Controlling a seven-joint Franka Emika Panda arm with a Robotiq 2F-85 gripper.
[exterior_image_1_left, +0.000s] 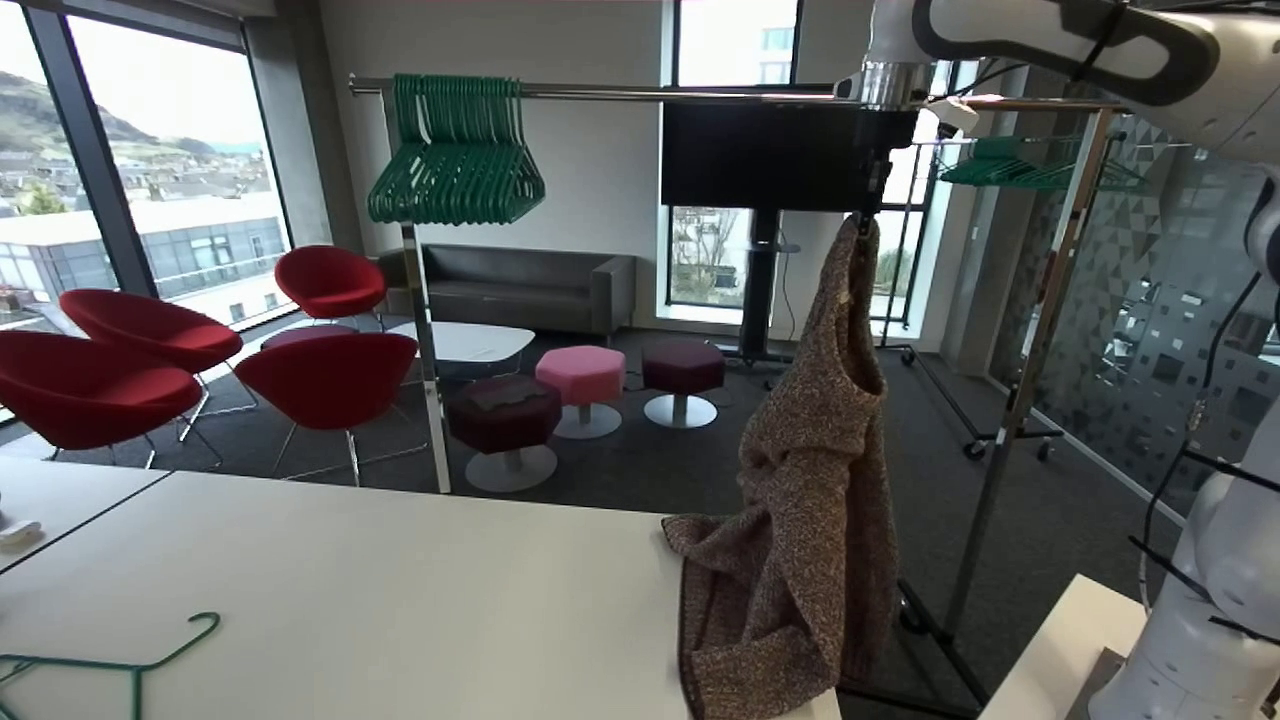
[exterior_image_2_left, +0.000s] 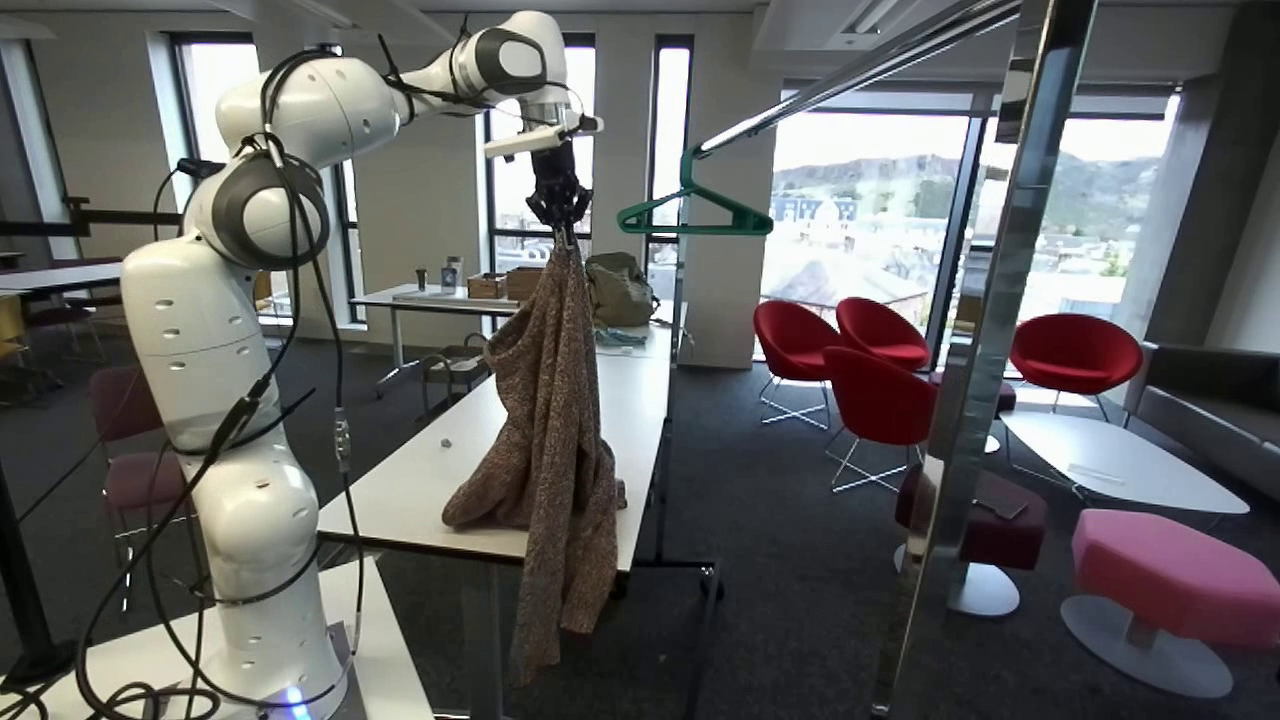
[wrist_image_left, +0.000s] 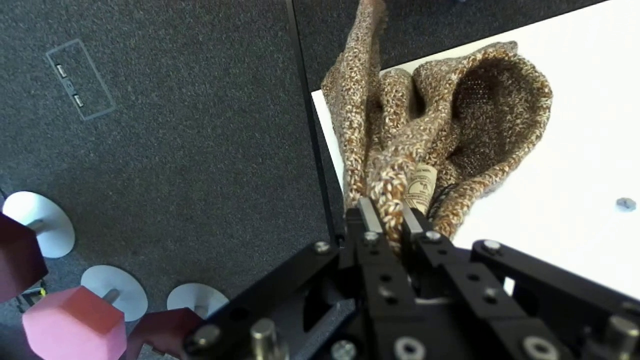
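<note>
A brown knitted garment (exterior_image_1_left: 798, 516) hangs by one gathered point from my gripper (exterior_image_1_left: 866, 218). In the wrist view, thick knit passes between the metal fingertips, so the gripper is shut on it. A small pale label (wrist_image_left: 421, 187) shows inside the garment. Its lower part still touches the table corner, and some of the cloth (exterior_image_2_left: 558, 576) drapes down over the edge in exterior view 2. The arm holds the gripper (exterior_image_2_left: 564, 230) high over the table, pointing down.
Behind the garment runs a metal rail (exterior_image_1_left: 672, 92), with several green hangers (exterior_image_1_left: 462, 150) bunched at its left end. Another green hanger (exterior_image_1_left: 134, 662) lies on the white table (exterior_image_1_left: 420, 600), whose middle is bare. A rail post (exterior_image_1_left: 1038, 348) stands right of the garment.
</note>
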